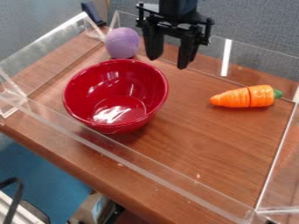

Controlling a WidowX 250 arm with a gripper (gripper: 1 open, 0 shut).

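Observation:
A black gripper [170, 52] hangs from the top centre over the back of the wooden table, its two fingers apart with nothing between them. Below it to the left is an empty red bowl [115, 94]. A purple ball [121, 43] sits behind the bowl, left of the gripper. An orange toy carrot [243, 97] with a green top lies on the right side of the table.
Clear low walls border the wooden surface [193, 153] on its sides. The front and centre-right of the surface are bare. A blue area and some dark items show beyond the front-left edge.

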